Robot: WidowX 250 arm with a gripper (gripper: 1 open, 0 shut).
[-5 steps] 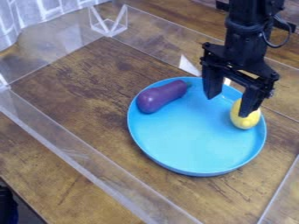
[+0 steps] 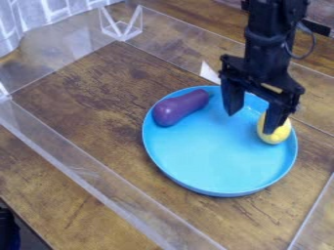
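A blue plate point(image 2: 209, 166) lies on the wooden table. On its upper left rests a purple eggplant point(image 2: 182, 106); on its right side sits a yellow rounded object point(image 2: 272, 132), partly behind a finger. The black gripper point(image 2: 251, 114) hangs open over the right part of the plate, its two fingers spread, the right one beside the yellow object. Nothing shows held between them.
Bare wooden table point(image 2: 78, 88) spreads to the left and front of the plate. Clear plastic edges run along the left. A small white piece lies behind the plate, left of the gripper.
The gripper has shifted slightly and its appearance is a little more blurred. The plate, eggplant and yellow object stay where they were.
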